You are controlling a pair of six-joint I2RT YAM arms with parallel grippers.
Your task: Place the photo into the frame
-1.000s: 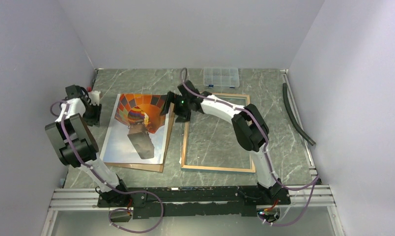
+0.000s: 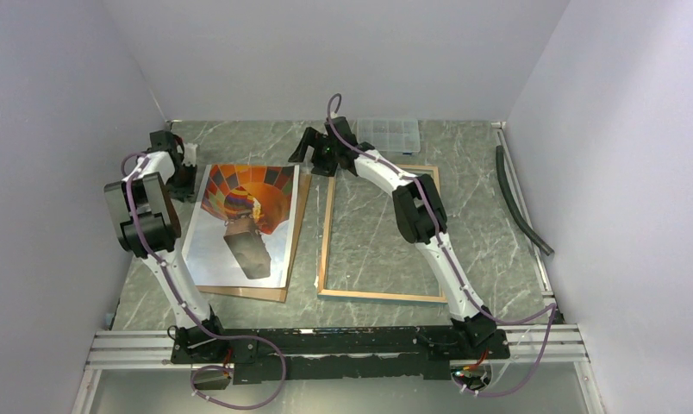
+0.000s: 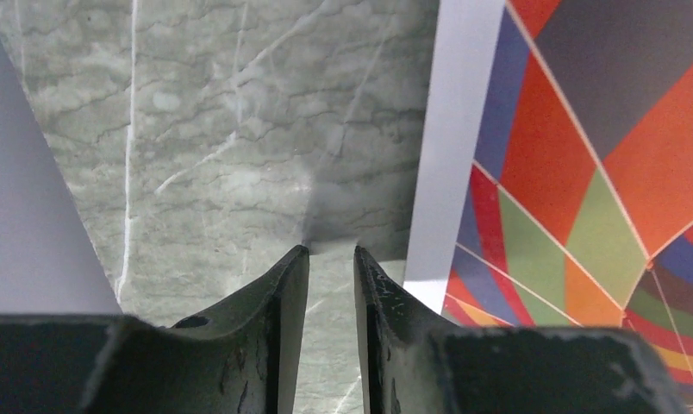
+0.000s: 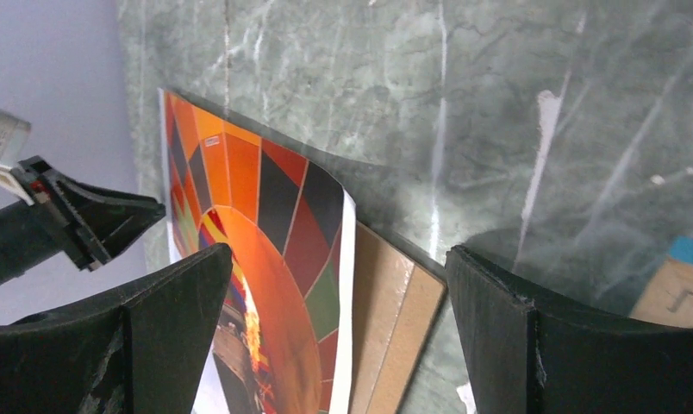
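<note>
The photo (image 2: pixel 265 222), a hot-air balloon print with a white border, lies on top of a brown backing board (image 2: pixel 265 294) left of centre. Beyond it to the right is the empty wooden frame (image 2: pixel 325 237). Just off the photo's left edge, my left gripper is part open, its narrow gap showing only table. In the left wrist view the photo's white border (image 3: pixel 453 147) runs to the right of the fingers. My right gripper is wide open at the photo's far right corner; the photo's edge (image 4: pixel 347 285) and the board's corner (image 4: pixel 412 302) appear between its fingers, unheld.
A clear compartment box (image 2: pixel 389 135) stands behind the frame. Along the right side lies a dark tube (image 2: pixel 517 203). Walls close in the table at left, back and right. Bare marble table (image 2: pixel 490 250) shows between frame and tube.
My left gripper has moved right and slightly away from the front, closer to the photo's left edge. The right gripper has shifted slightly toward the back, around the photo's far right corner.
</note>
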